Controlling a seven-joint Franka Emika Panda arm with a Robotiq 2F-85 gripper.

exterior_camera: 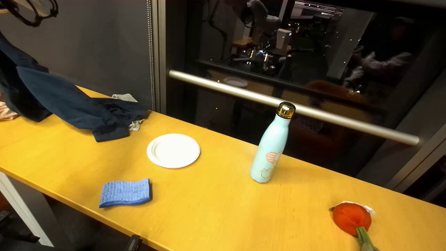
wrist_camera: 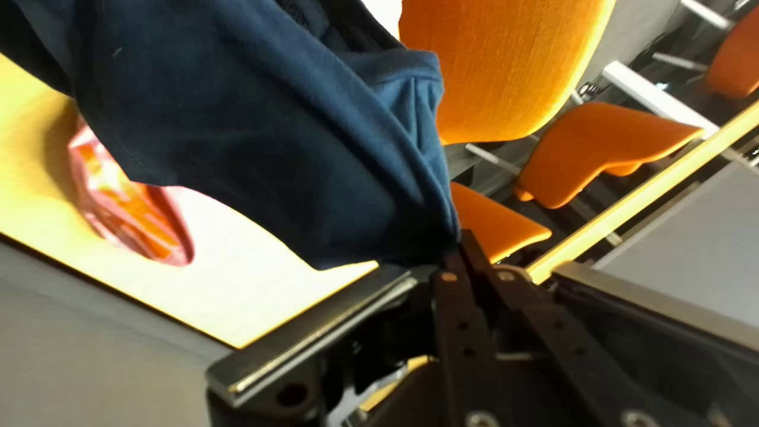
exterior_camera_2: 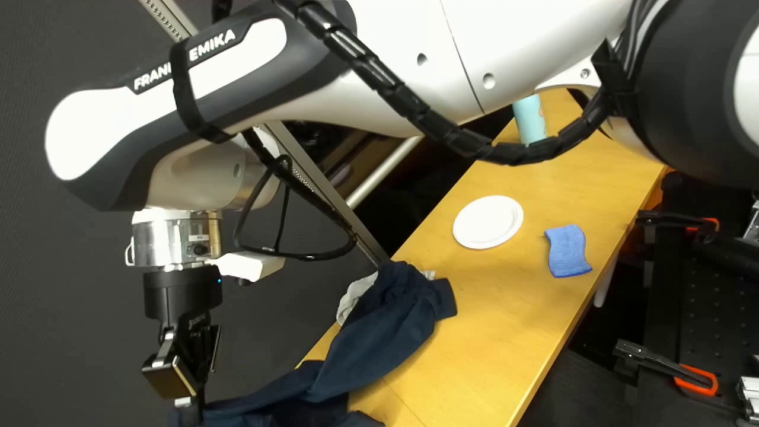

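Observation:
A dark navy cloth (exterior_camera: pixel 62 90) stretches from the upper left edge of exterior view 1 down to the table. In the wrist view its bunched end comes to the fingertips of my gripper, which is shut on it; the navy cloth (wrist_camera: pixel 249 135) spreads away toward the upper left. Exterior view 2 has the gripper (exterior_camera_2: pixel 189 411) at the lower left, pointing down above the far end of the table. There the cloth (exterior_camera_2: pixel 391 313) slopes from the gripper to the tabletop. In exterior view 1 the gripper is out of frame.
A white plate (exterior_camera: pixel 173 150), a folded blue cloth (exterior_camera: pixel 125 192), an upright pale-blue bottle (exterior_camera: pixel 271 146) and a red plush item (exterior_camera: pixel 352 218) are spread along the table. A pink and orange cloth (wrist_camera: pixel 128 203) lies beside the navy one. Bare tabletop surrounds the plate.

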